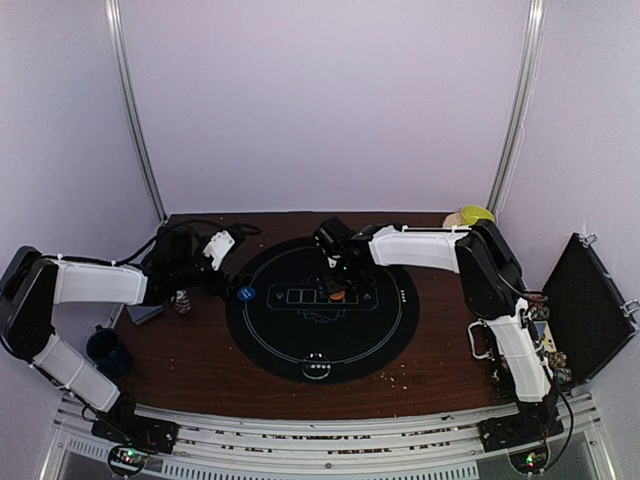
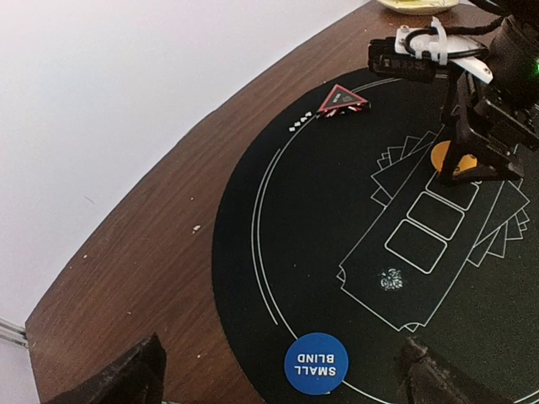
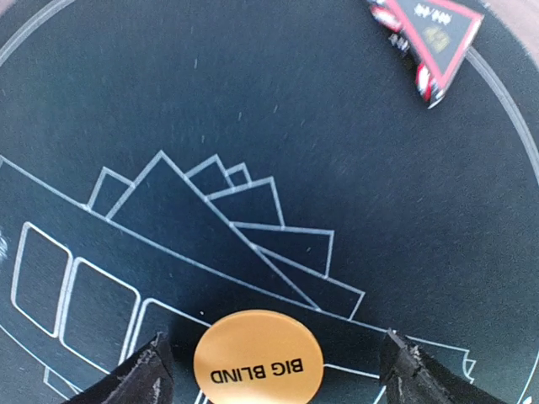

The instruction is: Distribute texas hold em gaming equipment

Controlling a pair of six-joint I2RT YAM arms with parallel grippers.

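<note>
On the round black poker mat [image 1: 270, 335] lies the blue SMALL BLIND disc [image 2: 316, 364], near the mat's left edge. My left gripper stands open just left of it in the top view. The orange BIG BLIND disc [image 3: 258, 358] lies near the printed card boxes, mid-mat. Around it is my right gripper, its fingers [image 3: 150, 372] apart with a gap on either side of the disc; whether they are level with it is hard to tell. A red-edged black triangular piece [image 2: 344, 101] sits at the mat's far side. At the near edge is a dark round marker [image 1: 316, 367].
An open black case [image 1: 592, 308] stands at the far right, partly behind the right arm. A blue mug [image 1: 108, 350] is at the left edge, and a yellow bowl [image 1: 476, 214] at the back right. The mat's front half is largely clear.
</note>
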